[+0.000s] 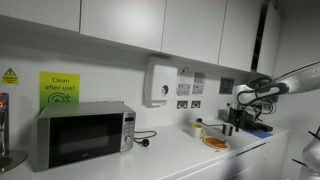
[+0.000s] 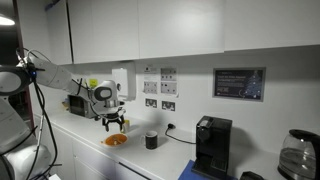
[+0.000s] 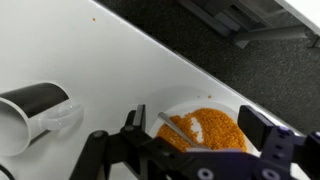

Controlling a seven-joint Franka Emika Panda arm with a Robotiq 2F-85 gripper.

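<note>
A pale plate with orange grain-like food (image 3: 222, 128) lies below my gripper in the wrist view. A thin light utensil handle (image 3: 178, 130) crosses the food, its far end hidden by the gripper. The fingers stand wide open, with a finger to either side of the handle and nothing visibly gripped. In exterior view 2 my gripper (image 2: 112, 121) hangs above the plate (image 2: 115, 140). The plate (image 1: 215, 143) also shows near the counter's front edge in exterior view 1. To the left in the wrist view is a dark mug (image 3: 38, 98) with a pale inside.
A dark mug (image 2: 151, 140) stands right of the plate in exterior view 2. Farther right are a black coffee machine (image 2: 213, 147) and a glass kettle (image 2: 299, 154). A microwave (image 1: 85, 132) occupies the left of exterior view 1, with a black cable and a pale mug on the counter between it and the plate.
</note>
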